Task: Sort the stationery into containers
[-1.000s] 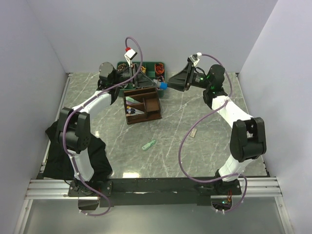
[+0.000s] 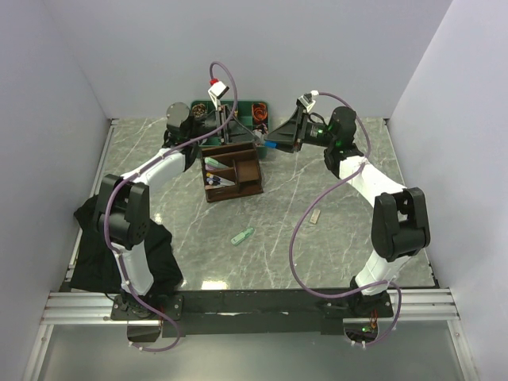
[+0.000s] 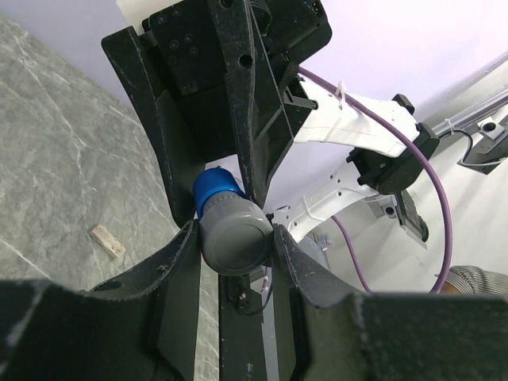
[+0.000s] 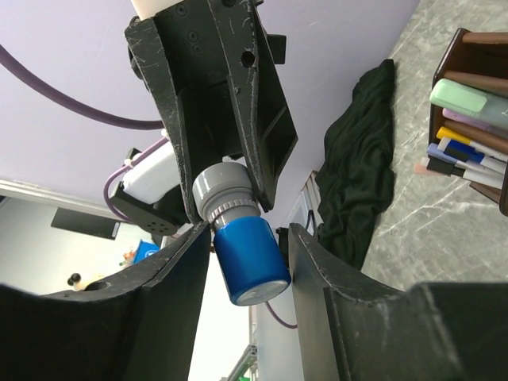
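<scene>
A short cylinder, grey at one end and blue at the other, perhaps a glue stick (image 4: 252,262), is held in the air between both grippers, behind the brown organizer. In both wrist views, the fingers of my left gripper (image 2: 256,137) press against its grey part from either side. The fingers of my right gripper (image 2: 274,143) stand around the blue end; whether they grip it firmly is unclear. A green highlighter (image 2: 242,236) and a small pale block, perhaps an eraser (image 2: 315,216), lie apart on the table.
Several pens and markers lie in the brown organizer (image 2: 248,174). Behind it, partly under my left arm, stands a green compartment box (image 2: 263,148). Black cloth (image 2: 91,258) covers the left front. Marble lies bare at centre and right.
My right gripper has moved left and down in the top view, its fingers coming around the blue end. The left gripper and cylinder have shifted slightly right; less of the blue shows.
</scene>
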